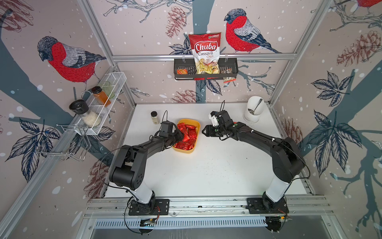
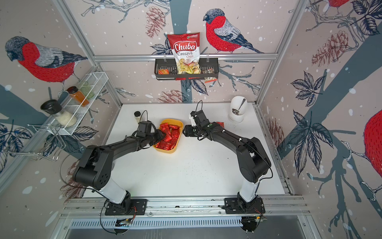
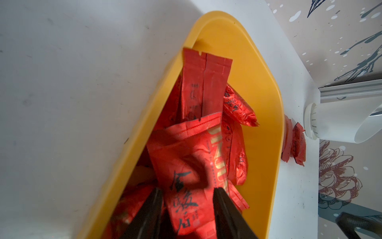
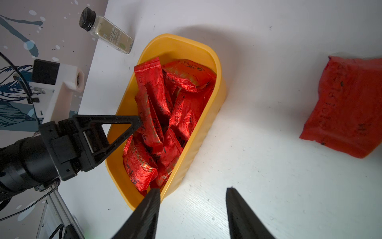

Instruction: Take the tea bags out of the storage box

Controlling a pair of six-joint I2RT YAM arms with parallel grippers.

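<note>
The yellow storage box (image 1: 197,133) on the white table holds several red tea bags (image 4: 187,111). My left gripper is low at the box's left side, its fingers open over a tea bag (image 3: 187,175) lying on top. My right gripper hangs open over bare table just right of the box, with nothing between its fingers. A red tea bag (image 4: 342,107) lies on the table right of the box, mostly hidden by the right arm in the top views.
A spice jar (image 4: 111,33) stands to the left of the box's back end. A white holder with utensils (image 1: 254,109) is at the back right. A wire shelf is on the left wall, a basket with chips on the back wall. The front table is clear.
</note>
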